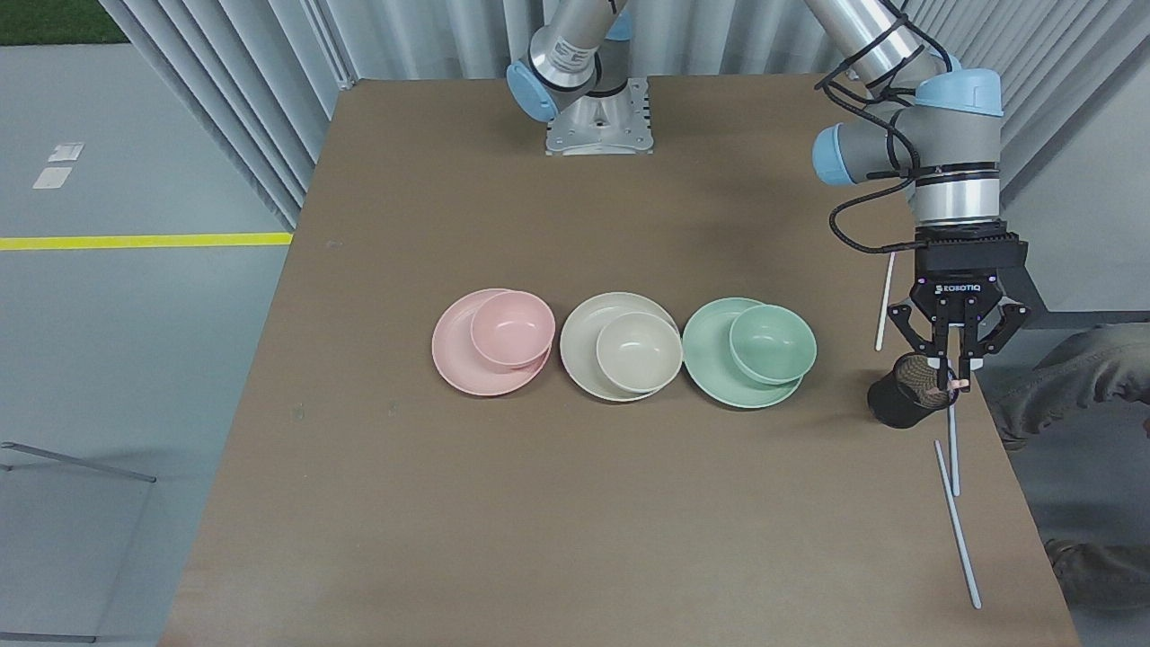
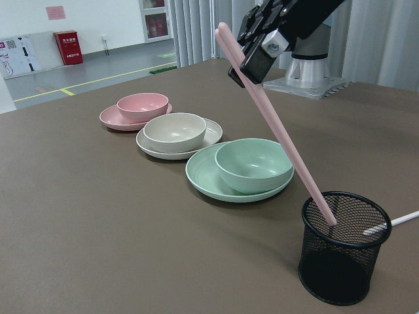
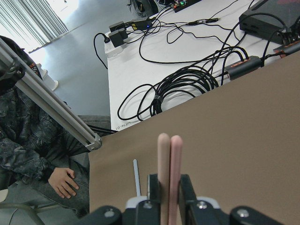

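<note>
My gripper (image 1: pixel 952 377) is shut on a pair of pink chopsticks (image 2: pixel 281 131) (image 3: pixel 174 168), held at a slant with their lower tips over or inside the mouth of a black mesh pen holder (image 1: pixel 897 401) (image 2: pixel 334 268) at the table's right side. Whether the tips are below the rim is unclear. Left of the holder stand a green bowl (image 1: pixel 772 343) on a green plate (image 1: pixel 713 372), a white bowl (image 1: pixel 638 351) on a white plate (image 1: pixel 588 323) and a pink bowl (image 1: pixel 513 327) on a pink plate (image 1: pixel 458 350).
White sticks (image 1: pixel 958 528) lie along the table's right edge near the holder. A person (image 3: pixel 28 145) sits just past that edge, beside a white table with cables (image 3: pixel 183 84). My own arm (image 1: pixel 561 54) stands at the back. The front of the brown table (image 1: pixel 539 539) is clear.
</note>
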